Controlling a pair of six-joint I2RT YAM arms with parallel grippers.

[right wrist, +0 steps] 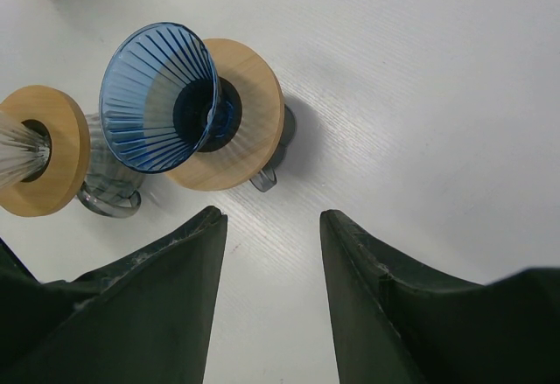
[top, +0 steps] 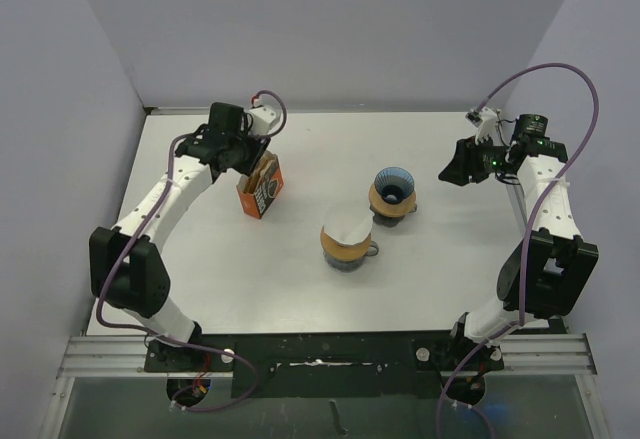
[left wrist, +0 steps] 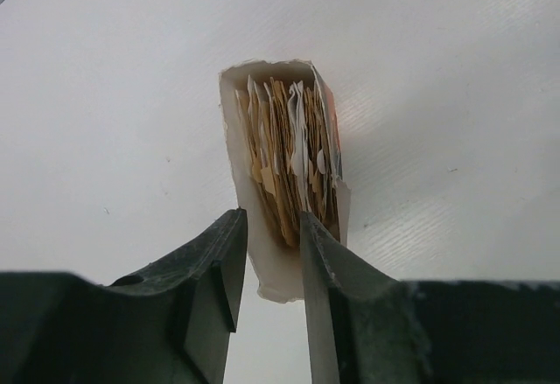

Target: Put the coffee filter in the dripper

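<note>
An orange and black box [top: 260, 195] at the left of the table holds several brown and white paper filters [left wrist: 278, 143], packed upright. Over its top, my left gripper is open, and no paper shows held between its fingers. The blue ribbed dripper [right wrist: 157, 100] has a wooden collar [right wrist: 254, 108] and sits on a glass server; its inside looks empty. To the right of it, in the top view, my right gripper [top: 446, 176] hangs above bare table, open and holding nothing.
In front of the blue dripper, slightly left, stands a second one, pale [top: 348, 224], on a wooden collar with a handled glass server [top: 346, 262]. The table [top: 210, 279] is clear at the front left and back middle.
</note>
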